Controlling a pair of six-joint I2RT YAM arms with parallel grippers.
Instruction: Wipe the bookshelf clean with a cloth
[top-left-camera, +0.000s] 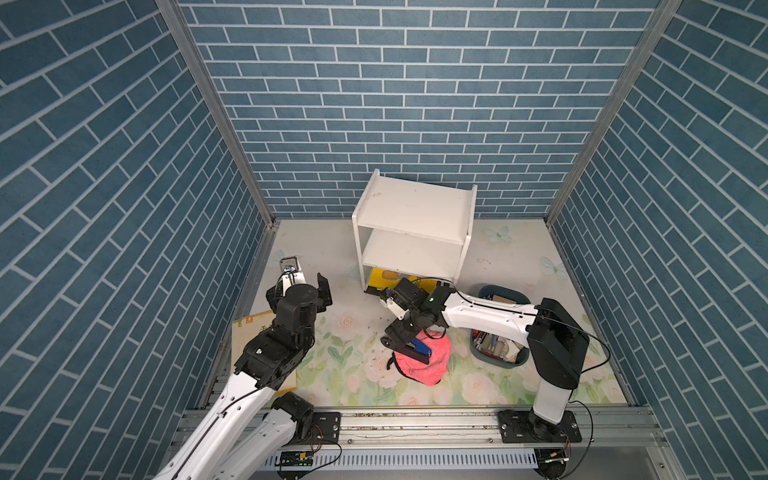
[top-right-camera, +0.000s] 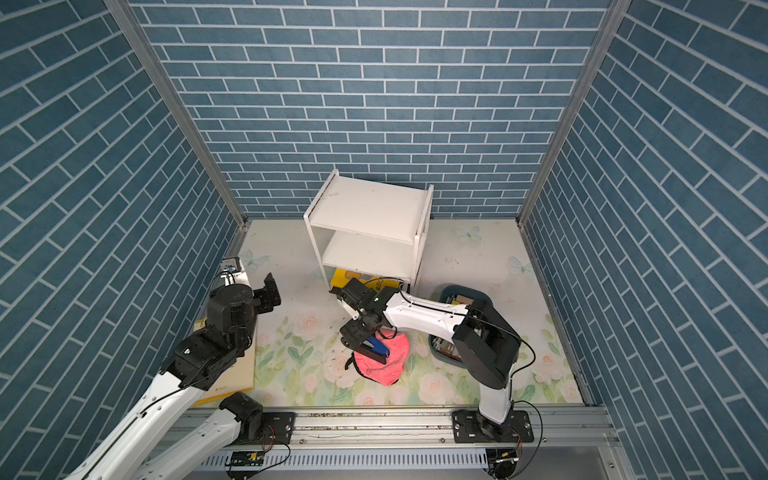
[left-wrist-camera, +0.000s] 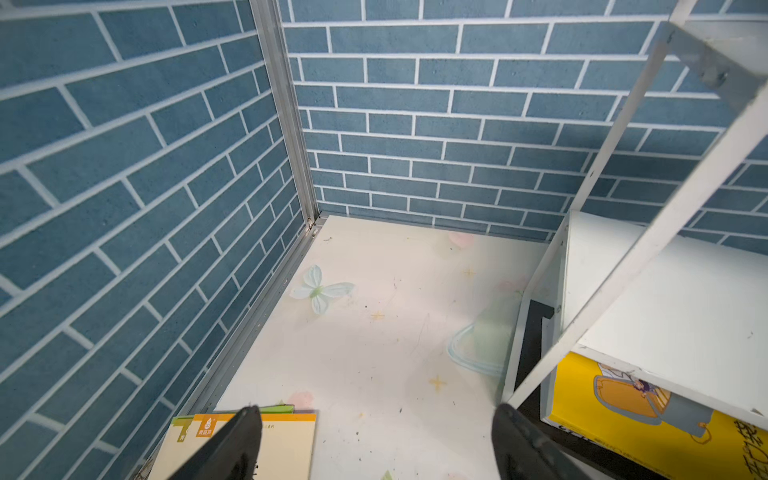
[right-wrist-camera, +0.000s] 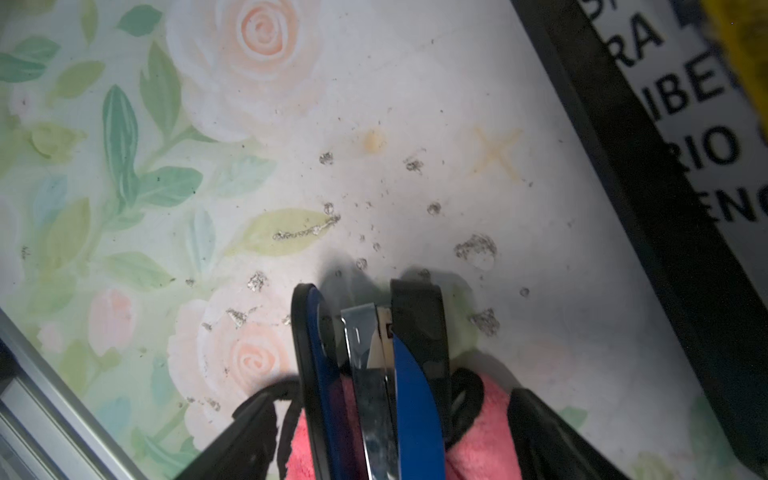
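Note:
A white bookshelf (top-left-camera: 412, 209) stands at the back middle, books (top-right-camera: 344, 277) on its bottom level. In front lies a pink cloth (top-left-camera: 428, 368) with a black loop and a blue-and-black stapler-like tool (right-wrist-camera: 417, 400) on it. My right gripper is over these, fingers apart on either side of the tool and cloth; whether they touch cannot be told. My left gripper is open at the left of the bookshelf, nothing between its fingers.
A dark bin of small items (top-left-camera: 500, 349) sits right of the bookshelf, under the right arm. Papers (left-wrist-camera: 272, 440) lie at the left. The back-left table surface is clear.

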